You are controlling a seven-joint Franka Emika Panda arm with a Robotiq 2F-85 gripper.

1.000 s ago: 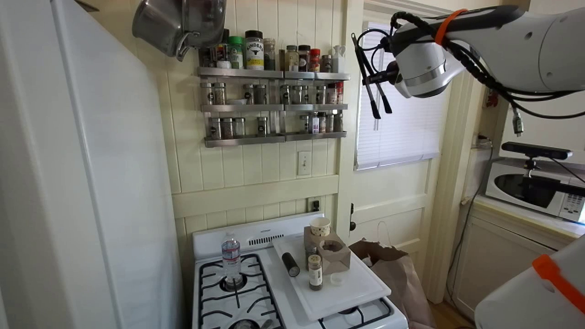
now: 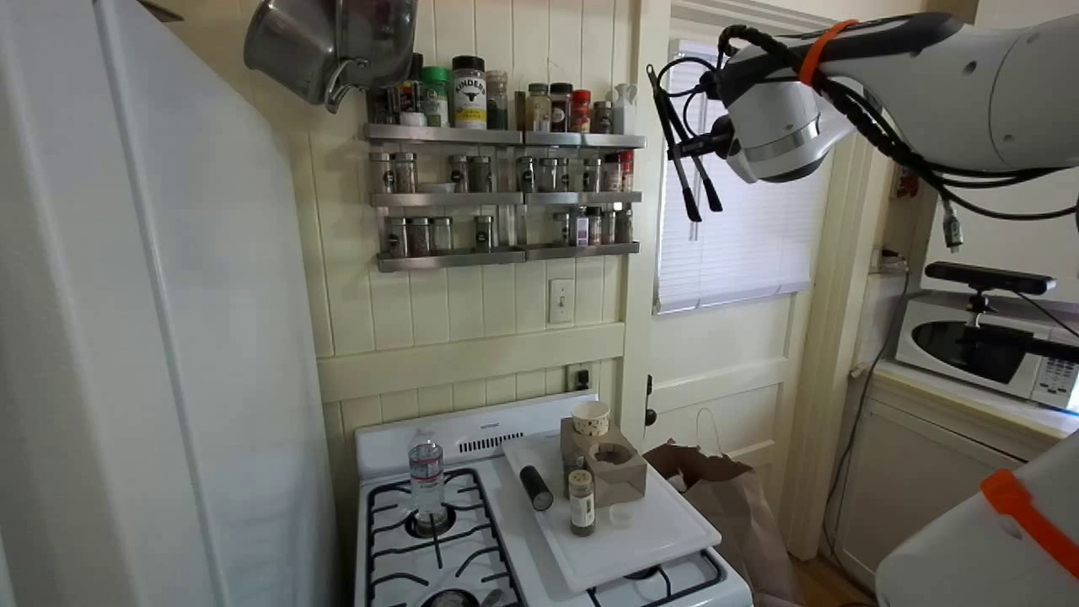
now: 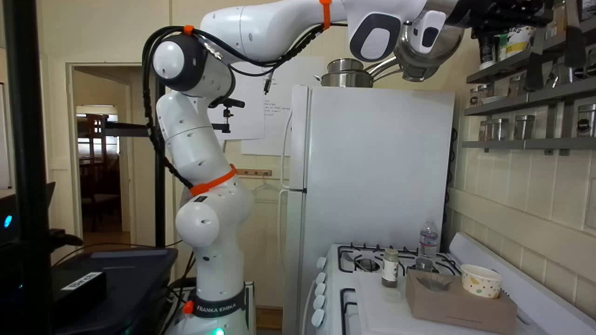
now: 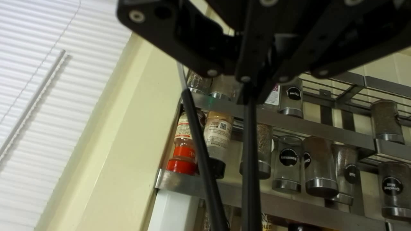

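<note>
My gripper (image 2: 685,148) is high in front of the window blind, shut on what looks like a pair of tongs (image 2: 692,202). The tongs' two long arms hang down with dark tips, a little apart, and nothing shows between the tips. In the wrist view, the gripper fills the top, and the dark arms of the tongs (image 4: 206,165) run down past the bottom edge. The exact grip is hidden by black linkage. From the side, the gripper (image 3: 511,19) is at the upper right, with the dark tongs tips (image 3: 534,72) in front of the shelves.
Wall shelves (image 2: 450,261) carry several spice jars left of the gripper. Below, a stove holds a white board (image 2: 647,536) with a cardboard box (image 2: 619,484), a paper cup (image 2: 591,418), a spice jar (image 2: 582,502) and a dark cylinder (image 2: 536,487). A water bottle (image 2: 426,474) stands on the burners.
</note>
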